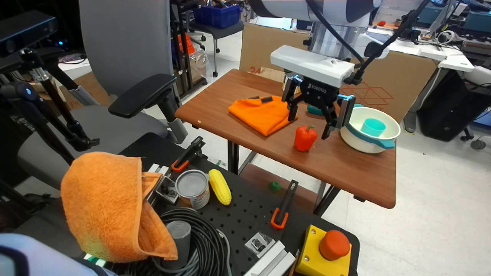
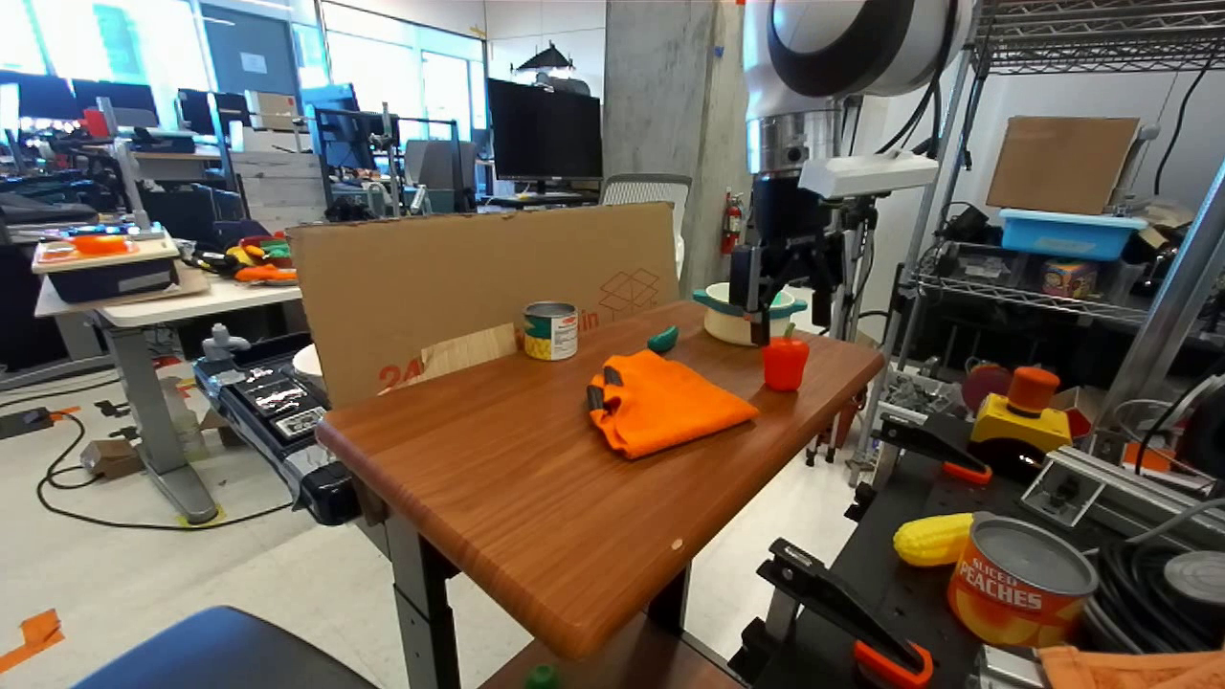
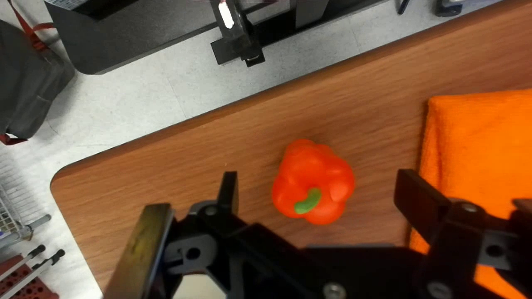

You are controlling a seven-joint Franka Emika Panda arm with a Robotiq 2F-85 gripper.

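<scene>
A red toy bell pepper (image 3: 315,172) with a green stem stands upright on the brown table (image 3: 199,144), near its front edge. My gripper is open, its fingers spread wide to either side of the pepper in the wrist view, with bare wood between each finger and the pepper. In exterior view 1 the gripper (image 1: 308,128) hangs over the table, its fingertips pointing down around the height of the pepper (image 1: 305,138). Nothing is held between the fingers.
A folded orange cloth (image 1: 262,113) lies beside the pepper. A white pot (image 1: 356,143) with teal handles holds a teal cup (image 1: 373,126). A green toy vegetable (image 2: 662,339) and a can (image 2: 551,333) sit farther back. Cardboard (image 2: 482,293) borders the table; its near left part is clear.
</scene>
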